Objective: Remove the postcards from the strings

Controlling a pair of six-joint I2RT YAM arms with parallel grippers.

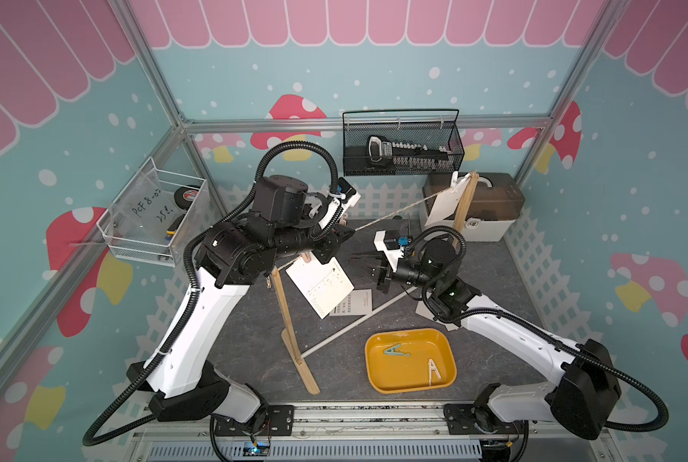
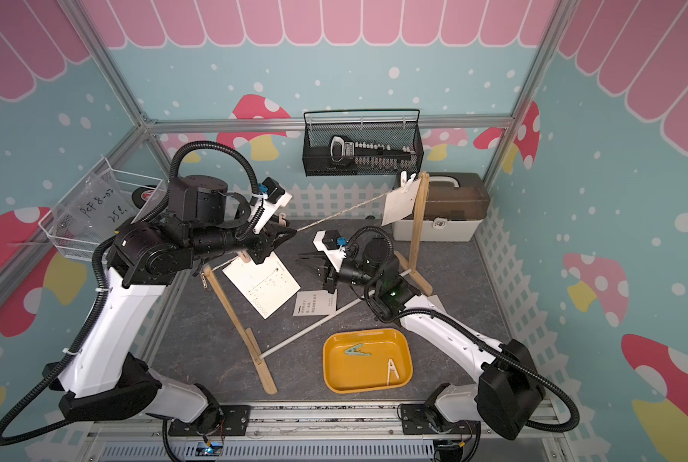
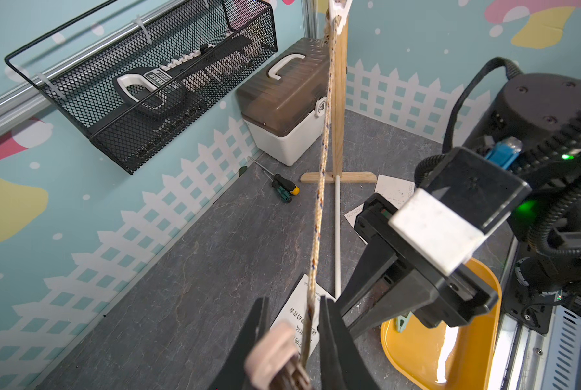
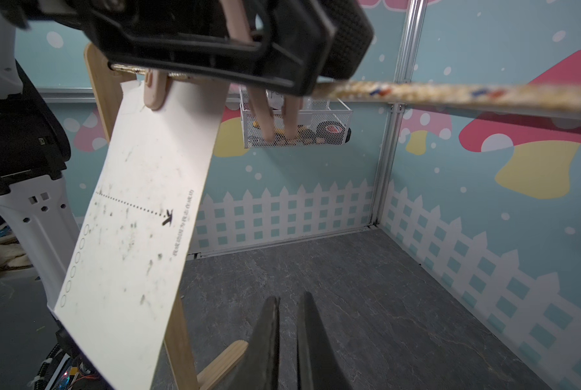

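Note:
A dotted white postcard (image 4: 131, 214) hangs tilted from the string's left end, where a pink clothespin (image 4: 154, 89) grips its top edge. My left gripper is at the string, shut on another pink clothespin; that pin's two tips stand apart beside the postcard's upper corner in the right wrist view. Lower, right of this card, my right gripper points left; its fingers are close, with no object visible between them. A second postcard (image 2: 400, 201) hangs at the string's right end under white clips (image 2: 407, 181).
One postcard (image 1: 353, 302) lies flat on the floor, another (image 1: 436, 314) partly under the right arm. The yellow tray (image 1: 369, 365) holds a teal clip (image 1: 396, 350) and a white clip (image 1: 434, 371). Wooden posts (image 1: 282, 308) and a white crossbar (image 1: 344, 331) support the string.

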